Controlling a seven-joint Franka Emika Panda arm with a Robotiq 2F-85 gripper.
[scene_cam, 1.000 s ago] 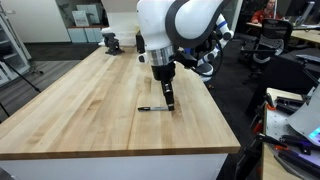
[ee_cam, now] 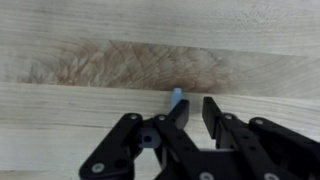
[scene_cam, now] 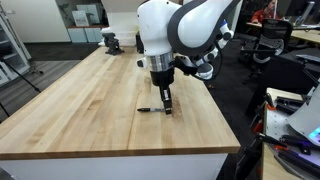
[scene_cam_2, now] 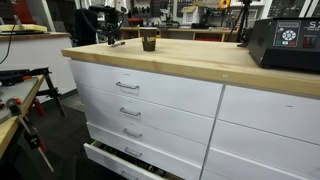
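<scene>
On the wooden table, in exterior view 1, lies a slim dark pen-like object. My gripper points down at its right end, its fingertips close to the tabletop. In the wrist view the fingers of my gripper stand partly apart, with a narrow gap between them. A blue tip of the slim object shows just beyond the left finger. The fingers and arm hide the rest of it there. Whether the fingers touch it, I cannot tell.
In exterior view 2 a dark mug stands on the tabletop, and a black boxy appliance sits at the right. Below, the bottom drawer is pulled out. In exterior view 1 the table's front left part is clear.
My gripper has shifted slightly left and down, nearer the slim object's right end. The object appears to lie in the same place.
</scene>
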